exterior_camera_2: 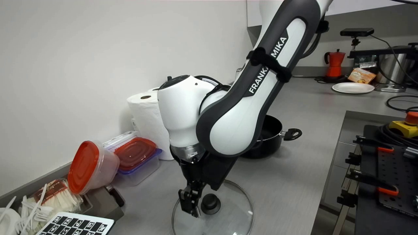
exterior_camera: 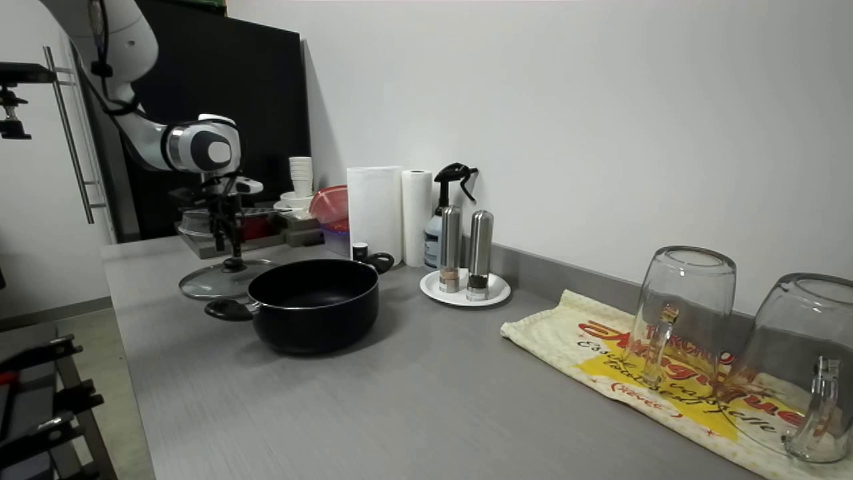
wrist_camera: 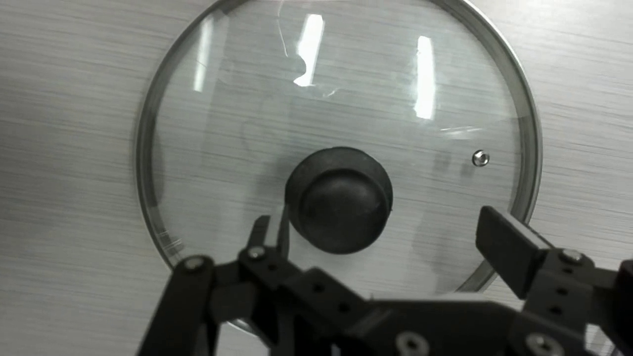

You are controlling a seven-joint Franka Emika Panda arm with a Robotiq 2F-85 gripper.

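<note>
A round glass lid point(wrist_camera: 237, 136) with a metal rim lies flat on the counter, its black knob point(wrist_camera: 341, 204) upwards near the middle of the wrist view. Over it is my gripper, pointing down with the fingers wide apart and nothing held. The left finger point(wrist_camera: 261, 234) appears close to the knob's left edge, while the right finger point(wrist_camera: 504, 252) is well off to its right; whether either touches cannot be told. In exterior view 1 a black two-handled pot point(exterior_camera: 320, 320) stands beside the lid point(exterior_camera: 212, 281), open at the top and seemingly empty.
Paper rolls point(exterior_camera: 376, 212), a spray bottle point(exterior_camera: 434, 232) and a white plate point(exterior_camera: 500, 289) with two mills stand along the wall. Lidded containers point(exterior_camera_2: 92, 166) and a cutlery tray sit beyond the lid. Glass mugs point(exterior_camera: 688, 312) rest on a cloth. The front counter is clear.
</note>
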